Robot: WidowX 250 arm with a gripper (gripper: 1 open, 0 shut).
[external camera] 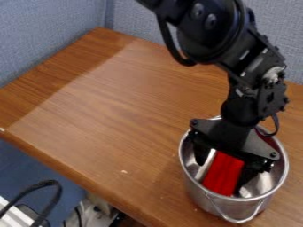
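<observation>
A silver metal pot (193,182) with a wire handle stands at the right front of the wooden table. Inside it lies a red object (222,174), with something white beside it. My black gripper (226,164) reaches down into the pot over the red object, its fingers open. The lower ends of the fingers are partly hidden inside the pot.
The wooden table (101,97) is bare across its left and middle. Grey padded walls stand behind it. Black cables and white items lie below the table's front left edge.
</observation>
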